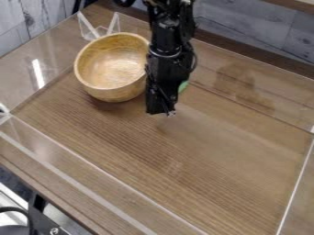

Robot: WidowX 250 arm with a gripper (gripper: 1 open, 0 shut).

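Observation:
The black robot arm reaches down from the top centre, ending in my gripper (161, 106) low over the wooden table, just right of a large tan bowl (108, 64). The gripper looks shut, though its fingertips are small and dark. A small green object (183, 87) is partly hidden behind the gripper on its right; whether they touch I cannot tell.
The wooden table (185, 174) is clear across the front and right. Clear plastic pieces stand at the back left corner and along the left edge. A black cable lies at the lower left, outside the table.

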